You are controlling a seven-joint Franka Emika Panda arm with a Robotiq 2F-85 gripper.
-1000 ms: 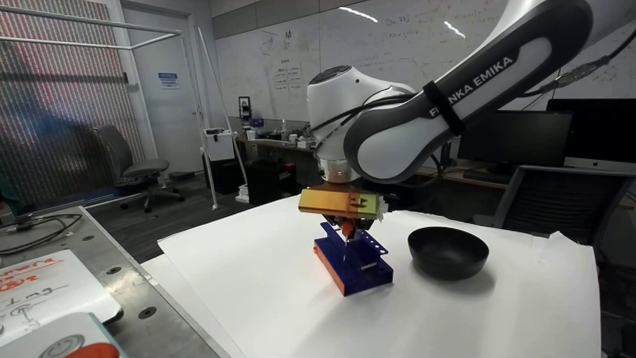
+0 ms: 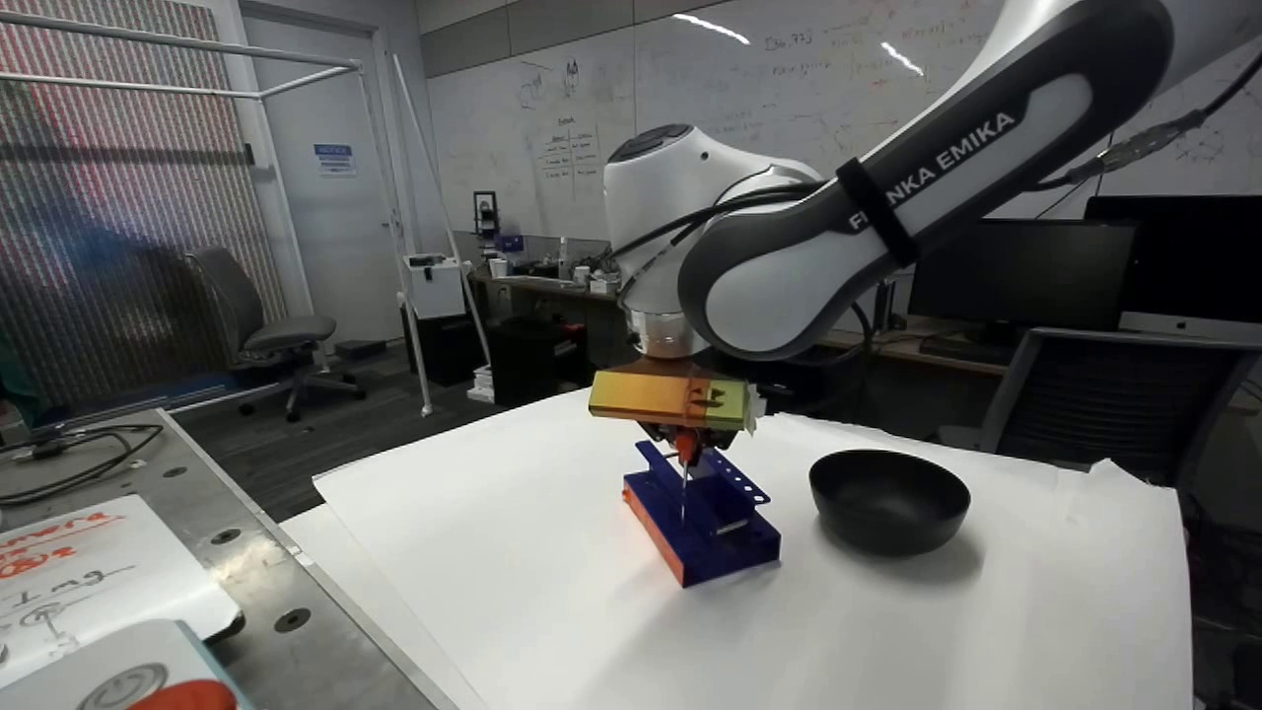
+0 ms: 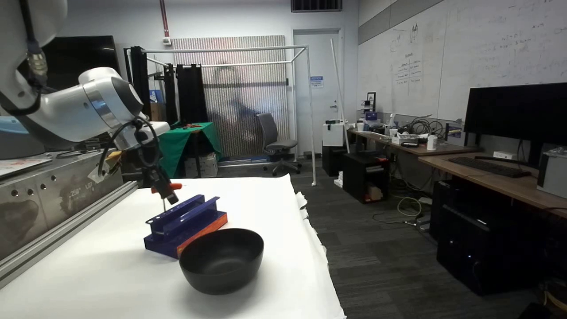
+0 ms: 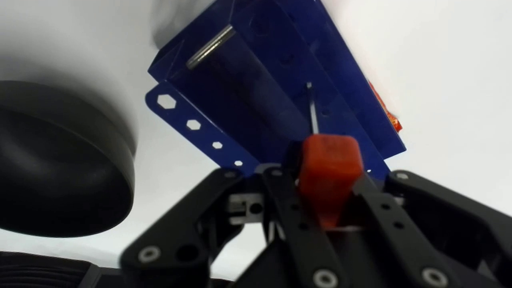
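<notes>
A screwdriver with a red-orange handle and thin metal shaft is pinched in my gripper, which is shut on the handle. Its shaft points down over a dark blue rack with a row of holes along a raised edge. In exterior view 2 the screwdriver's red handle stands out above the rack, on the side away from the bowl. Whether the tip rests in a hole or only hangs over the rack, I cannot tell. Exterior view 1 shows my gripper directly above the rack.
A black bowl, empty as far as shows, stands beside the rack on the white-covered table. Orange strips line the rack's base. Free table surface lies in front of the rack.
The arm, with the screwdriver in its gripper, has shifted very slightly left and up in exterior view 1. Rack and bowl have stayed put.
</notes>
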